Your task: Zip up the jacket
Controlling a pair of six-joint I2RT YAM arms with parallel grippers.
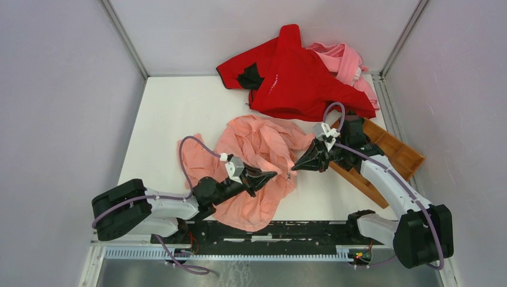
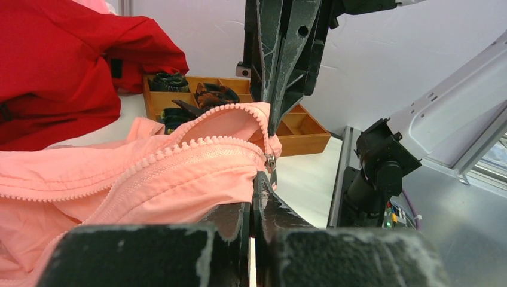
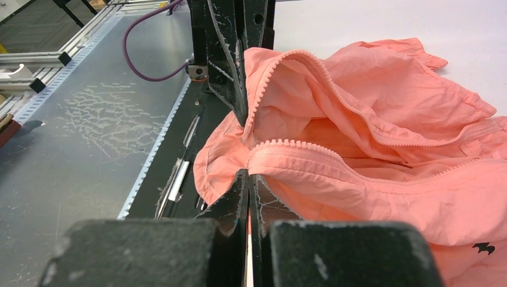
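The salmon-pink jacket [image 1: 257, 140] lies bunched up on the table. Both front edges with their zipper teeth are lifted side by side. My left gripper [image 1: 276, 174] is shut on the lower end of one edge; in the left wrist view its cloth [image 2: 197, 167] runs to the fingertips. My right gripper [image 1: 293, 168] is shut on the end of the other edge, whose cloth [image 3: 299, 164] reaches its tips. A metal zipper slider [image 2: 270, 162] hangs just below the right fingertips, close to the left ones. Whether the left edge's end sits in the slider cannot be told.
A red jacket [image 1: 305, 84] and a pink garment [image 1: 344, 60] lie at the back. The wooden compartment box [image 1: 397, 152] stands at the right, beside and beneath the right arm. Bare table [image 1: 173, 107] shows at the left.
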